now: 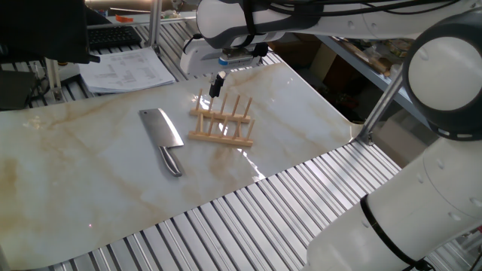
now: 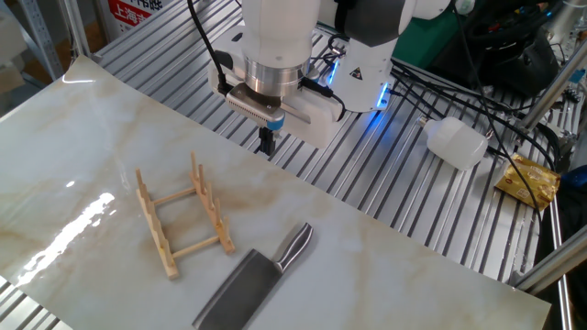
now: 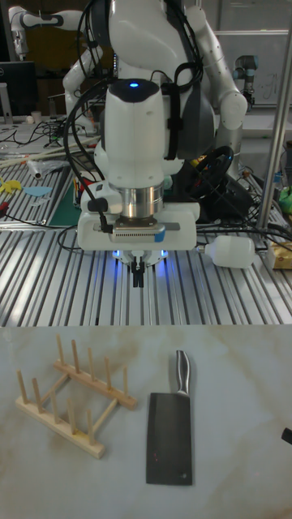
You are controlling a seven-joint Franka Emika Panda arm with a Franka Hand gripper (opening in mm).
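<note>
A cleaver [image 1: 160,129] with a steel handle lies flat on the marbled board; in the second view its blade [image 2: 240,291] is partly cut off by the lower edge. Beside it stands a wooden rack [image 1: 221,128] with two rows of upright pegs, also whole in the third view [image 3: 76,393]. My gripper [image 3: 138,275] hangs above the table, pointing down, clear of both rack and cleaver. Its dark fingers [image 2: 266,142] are together, with nothing seen between them.
The marbled board [image 1: 90,188] has wide bare areas around both objects. Papers [image 1: 126,70] lie beyond its far edge. A white plastic bottle [image 2: 456,143] and a gold packet [image 2: 529,180] rest on the slatted metal table.
</note>
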